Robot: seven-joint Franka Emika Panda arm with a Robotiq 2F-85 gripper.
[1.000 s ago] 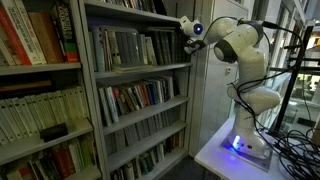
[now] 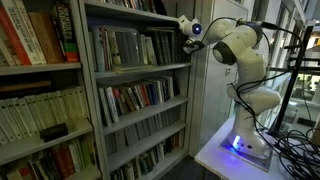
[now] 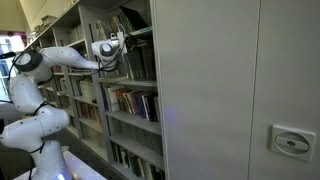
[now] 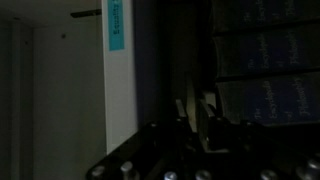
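Note:
High at the right end of the bookcase, my gripper point(image 2: 189, 46) is at the upper shelf, close to a row of dark books point(image 2: 160, 47). Exterior view 2 shows the gripper point(image 3: 124, 42) up against the same shelf. In the dark wrist view, the gripper's narrow fingertips point(image 4: 208, 106) lie near each other beside dark volumes point(image 4: 265, 98) with faint lettering. Left of them runs a white edge point(image 4: 120, 90) bearing a cyan label point(image 4: 116, 25). Shadow hides whether anything is between the fingers.
Below, another shelf holds mixed books point(image 2: 140, 95). The white bookcase upright point(image 2: 93, 110) stands left of these shelves. A large pale panel point(image 3: 208, 90) borders the bookcase in exterior view 2. The robot's white table point(image 2: 225, 158) is largely bare.

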